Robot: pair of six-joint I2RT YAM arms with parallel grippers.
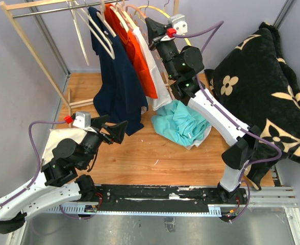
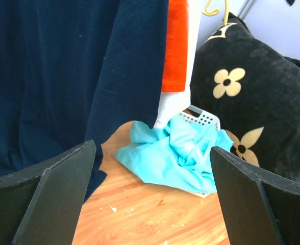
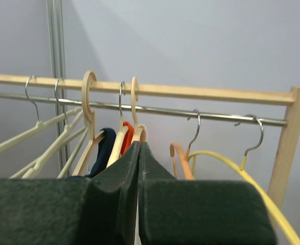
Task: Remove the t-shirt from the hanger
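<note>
A white T-shirt point(image 1: 160, 87) hangs from the rail beside the orange shirt point(image 1: 132, 48), with the navy shirt point(image 1: 114, 71) to their left. My right gripper point(image 1: 151, 37) is up near the hangers, just right of the white shirt's top. Its fingers point(image 3: 201, 209) are pressed together in the right wrist view, and no cloth shows between them. Low in front of the navy shirt, my left gripper stands open and empty. In the left wrist view the white shirt's lower part point(image 2: 171, 106) shows behind the orange one.
A turquoise cloth point(image 1: 180, 122) lies in a white basket point(image 2: 203, 118) on the floor. Empty cream hangers point(image 3: 48, 153) are at the rail's left, orange point(image 3: 180, 161) and yellow hangers point(image 3: 249, 178) at its right. A black floral cushion point(image 1: 262, 87) fills the right side.
</note>
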